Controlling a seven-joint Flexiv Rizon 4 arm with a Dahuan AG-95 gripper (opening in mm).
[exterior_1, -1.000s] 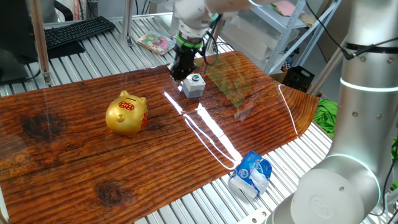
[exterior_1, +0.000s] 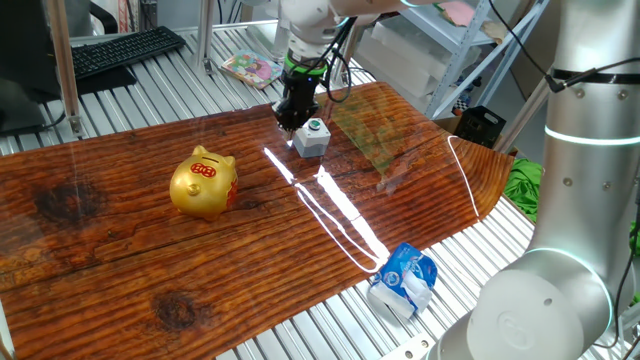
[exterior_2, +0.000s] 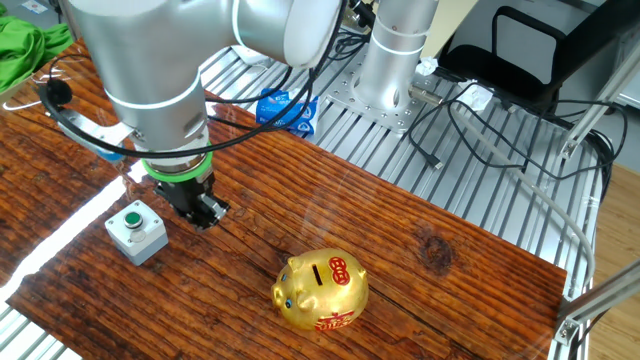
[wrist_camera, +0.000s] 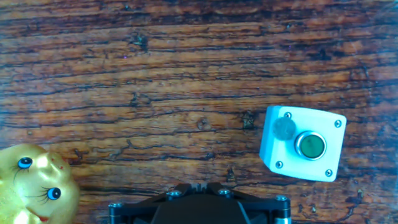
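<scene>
A golden piggy bank (exterior_1: 204, 184) with red markings stands upright on the wooden tabletop; its slot (exterior_2: 317, 274) faces up. Closer to my arm is a white box (exterior_2: 137, 232) with a green push button (wrist_camera: 310, 145) on top. My gripper (exterior_2: 217, 212) hangs above the wood beside this box, on the side towards the piggy bank. At the bottom of the wrist view its fingers (wrist_camera: 184, 190) meet in the middle, so it appears shut, with nothing seen between them. Only the piggy bank's face (wrist_camera: 43, 180) shows in the wrist view, at lower left.
A blue-and-white packet (exterior_1: 404, 280) lies by the table edge near the robot's base. Cables (exterior_2: 500, 150) run over the ribbed metal surface. A keyboard (exterior_1: 125, 50) and a colourful packet (exterior_1: 251, 69) lie beyond the wood. Much of the tabletop (exterior_1: 110, 260) is bare.
The upper wrist and its cable have shifted slightly, while the gripper stays almost in the same place near the button box. The piggy bank and box have not moved.
</scene>
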